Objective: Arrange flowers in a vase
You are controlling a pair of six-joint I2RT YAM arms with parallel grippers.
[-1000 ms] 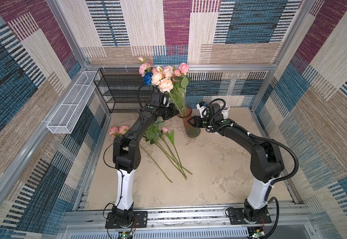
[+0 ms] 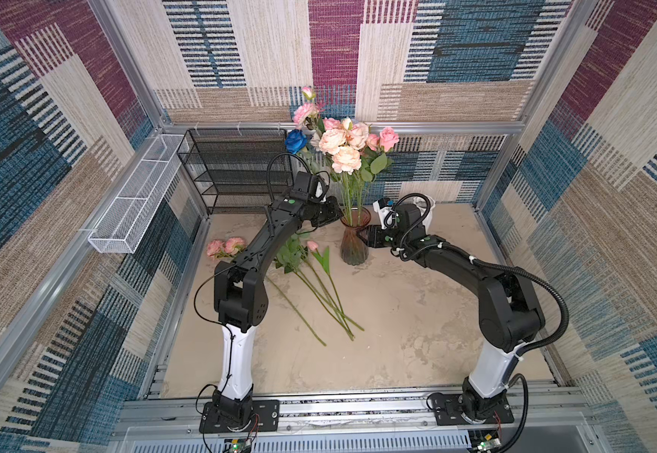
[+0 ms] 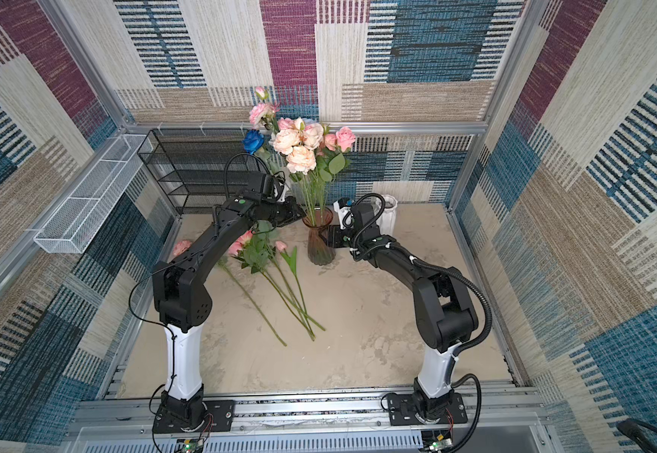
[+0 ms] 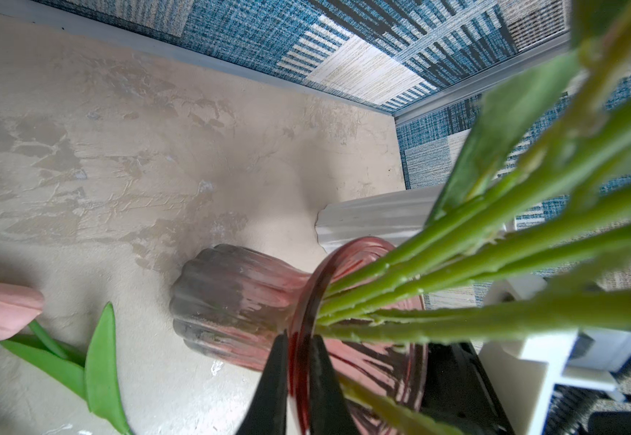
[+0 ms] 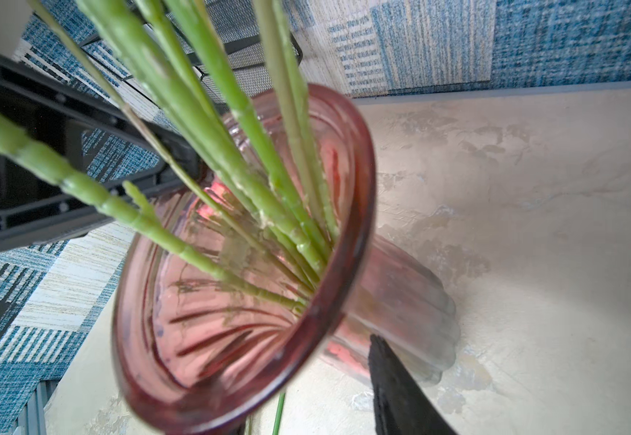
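Note:
A pinkish ribbed vase (image 2: 354, 243) stands mid-table, full of pink, cream and blue flowers (image 2: 343, 139). In the left wrist view my left gripper is shut on the vase's rim, seen at its red lip. My right gripper (image 2: 366, 235) is at the vase's right side, below the rim; one dark finger (image 5: 395, 391) shows beside the glass, and the other is largely hidden. Loose pink flowers (image 2: 234, 245) and green stems (image 2: 320, 302) lie left of the vase.
A white container (image 3: 388, 215) stands behind my right gripper. A black wire rack (image 2: 230, 173) is at the back left, a white mesh basket (image 2: 132, 196) on the left wall. The front right table is clear.
Since a second ago the vase has come upright, and the bouquet has swung up and to the right. My right arm has shifted slightly. A second ago the vase leaned to the left; now it stands upright.

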